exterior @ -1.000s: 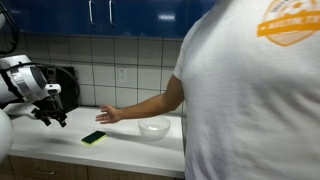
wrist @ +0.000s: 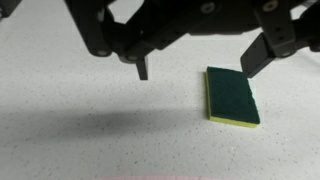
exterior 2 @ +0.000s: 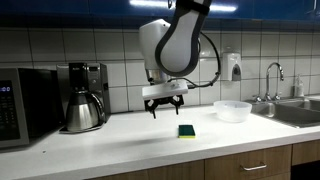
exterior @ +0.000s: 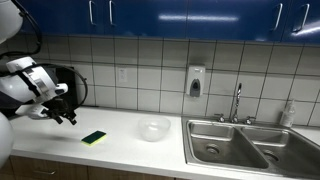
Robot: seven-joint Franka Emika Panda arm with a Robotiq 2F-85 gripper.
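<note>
A sponge, dark green on top and yellow below, lies flat on the white counter. In exterior view 1 my gripper hangs above the counter, left of the sponge and apart from it. Exterior view 2 has the gripper a little above and to the left of the sponge. From the wrist, the gripper stands open, its fingers wide apart. Nothing is held between them. The sponge shows below, near the right finger.
A clear bowl sits right of the sponge, before the double steel sink. A coffee maker and a microwave stand at the left in exterior view 2. Counter around the sponge is bare.
The person who reached over the counter a second ago has left the view. My arm has moved a little to the right, toward the sponge, which has stayed put.
</note>
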